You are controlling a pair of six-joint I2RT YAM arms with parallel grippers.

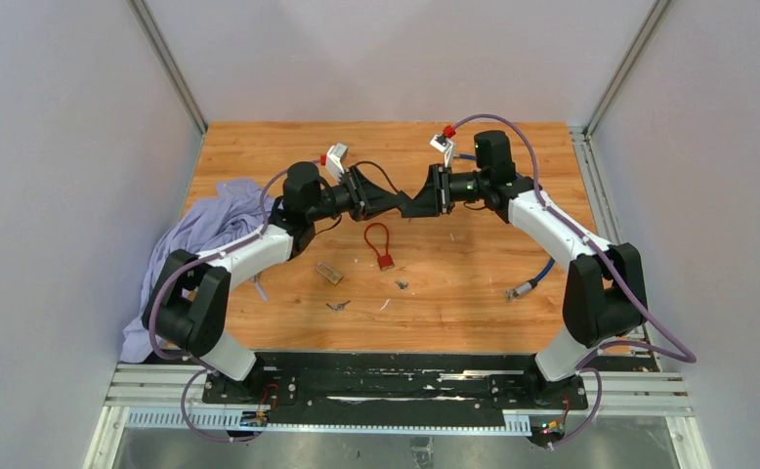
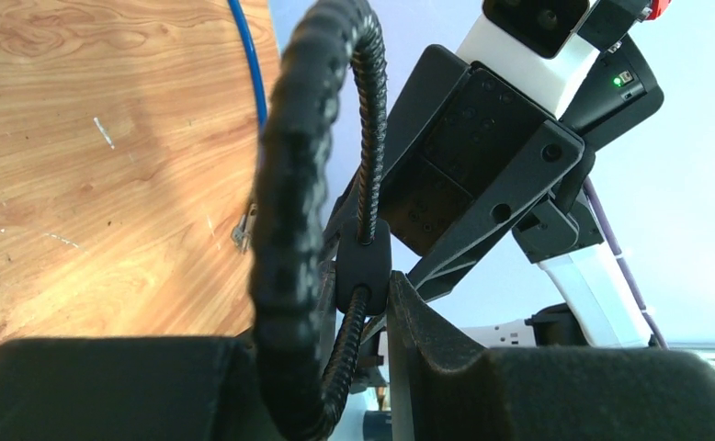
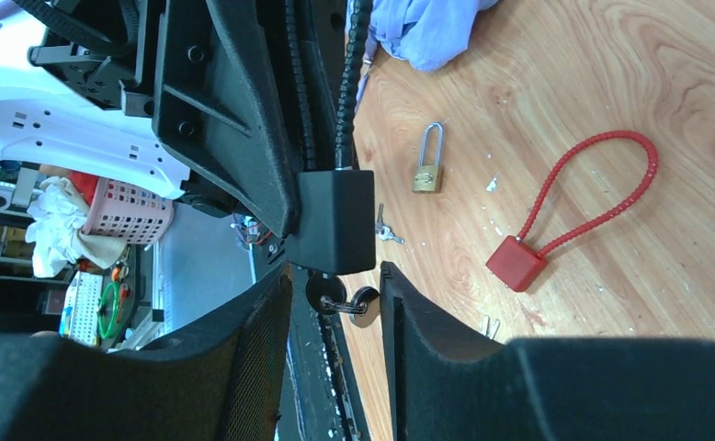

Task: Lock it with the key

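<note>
In the left wrist view my left gripper is shut on the body of a black cable lock [image 2: 363, 257], its braided loop arching up. In the right wrist view that lock's body [image 3: 331, 220] hangs upright, with a key and key ring [image 3: 363, 308] at its underside. My right gripper stands part open, its fingers either side of the key just below the lock; whether they touch it I cannot tell. In the top view both grippers meet over the middle of the table.
On the table [image 1: 454, 303] lie a red cable lock [image 3: 516, 265], a brass padlock [image 3: 427, 179] and loose keys [image 1: 337, 307]. A purple cloth [image 1: 200, 225] covers the left side; a blue cable [image 1: 542, 274] lies at the right.
</note>
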